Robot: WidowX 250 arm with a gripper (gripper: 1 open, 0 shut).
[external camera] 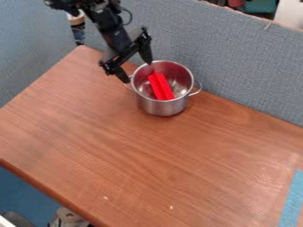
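Note:
A steel pot (164, 104) with side handles stands near the back of the wooden table, with red objects (161, 86) lying inside it. My black gripper (126, 69) is above and just left of the pot's rim, open, its fingers apart. I cannot see anything held between them.
The wooden table (142, 168) is clear in front and to the right. Grey padded walls (236, 71) border the back and left. A blue strip (291, 195) lies along the right edge.

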